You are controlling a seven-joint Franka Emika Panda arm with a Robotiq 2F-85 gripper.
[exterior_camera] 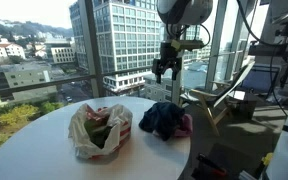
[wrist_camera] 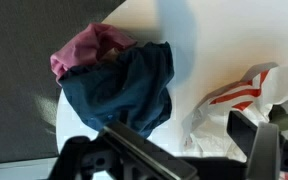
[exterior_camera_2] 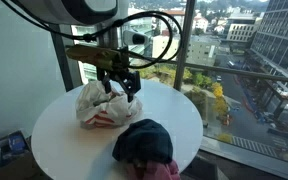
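A crumpled dark navy cloth (exterior_camera: 164, 118) lies near the edge of the round white table, with a pink cloth (wrist_camera: 89, 46) partly under it. Apart from them on the tabletop sits a white plastic bag (exterior_camera: 87, 146) with red markings, its mouth open and something dark green inside. My gripper (exterior_camera: 167, 76) hangs in the air above the dark cloth in exterior view 1, pointing down and touching nothing. From the wrist view, the open gripper has its fingers apart and nothing between them; the dark cloth is to the left, the bag to the right.
The white table (exterior_camera: 34, 145) is bare around the bag and cloths. Its edge runs close to the cloths, with dark floor (wrist_camera: 24, 50) beyond. Large windows stand behind the table, and a folding chair (exterior_camera: 224, 92) is at the right in exterior view 1.
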